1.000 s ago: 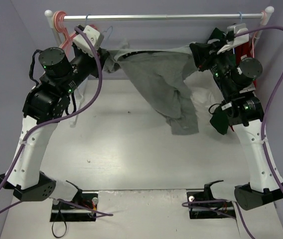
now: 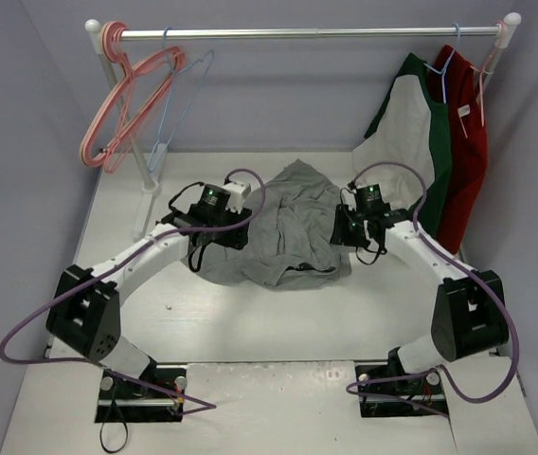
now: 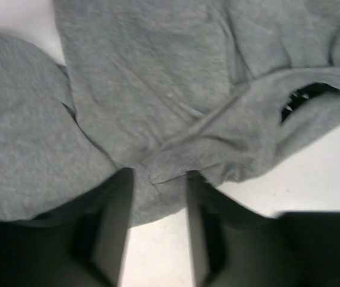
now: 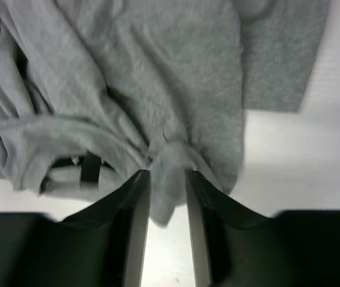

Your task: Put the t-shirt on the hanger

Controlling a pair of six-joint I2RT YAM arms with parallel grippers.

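The grey t shirt [image 2: 288, 218] lies spread and creased on the white table, a dark opening along its near edge. My left gripper [image 2: 236, 237] is over its left part; in the left wrist view its fingertips [image 3: 122, 179] stand apart above the cloth. My right gripper [image 2: 345, 237] is over its right part; in the right wrist view its fingertips [image 4: 194, 182] stand apart near a bunched fold. Both are open. Pink hangers [image 2: 127, 95] and a blue hanger [image 2: 179, 95] hang at the left of the rail.
The rail [image 2: 307, 32] spans the back. A red garment [image 2: 463, 171] and a green-white garment [image 2: 402, 142] hang at the right. The table's front [image 2: 250, 332] is clear.
The t shirt, held up high between both grippers a second ago, now lies on the table. Both grippers have come down, and the cloth is out of their fingers.
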